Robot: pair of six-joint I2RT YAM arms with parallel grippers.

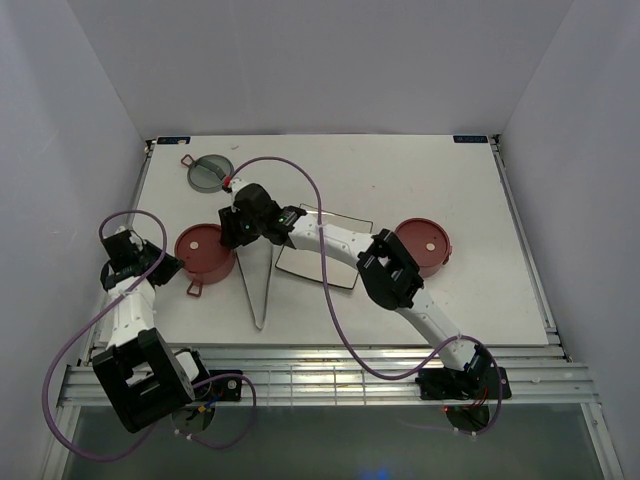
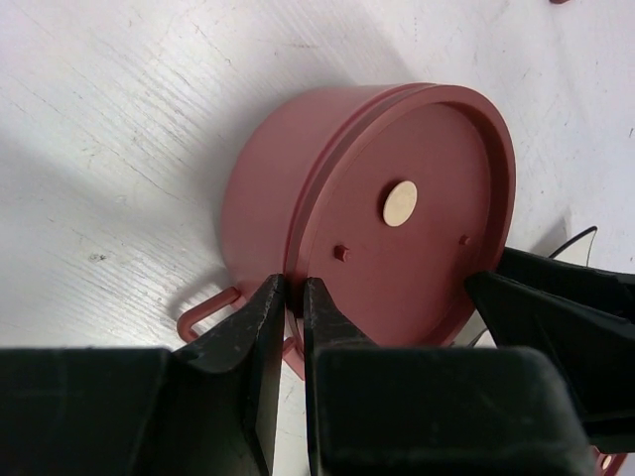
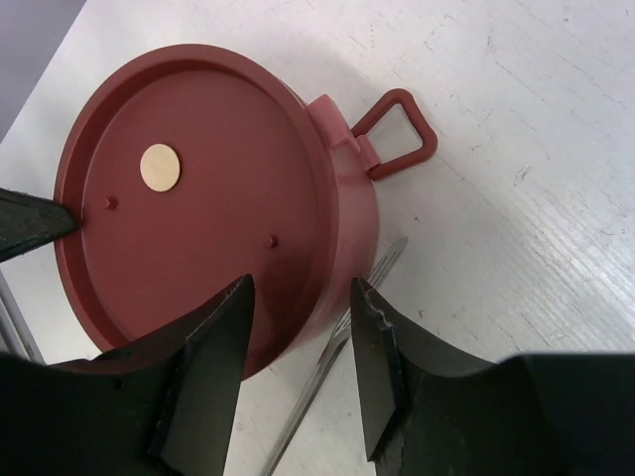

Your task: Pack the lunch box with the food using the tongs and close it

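Observation:
A dark-red round lunch box (image 1: 204, 254) with a wire handle stands at the left of the table. In the left wrist view my left gripper is shut on the rim of this box, at the side near the handle. My right gripper (image 1: 230, 230) is at the opposite side of the box. In the right wrist view its fingers (image 3: 226, 327) are partly open, with the box's rim and side wall between them; a gap shows, so no grip is visible. A cream dot and small pegs mark the box's recessed face (image 2: 422, 258).
Tongs (image 1: 256, 285) lie close to the box's right side, below my right gripper. A pale square tray (image 1: 335, 272) lies partly under the right arm. A grey round lid (image 1: 208, 176) is behind, and another red round box (image 1: 424, 245) stands right.

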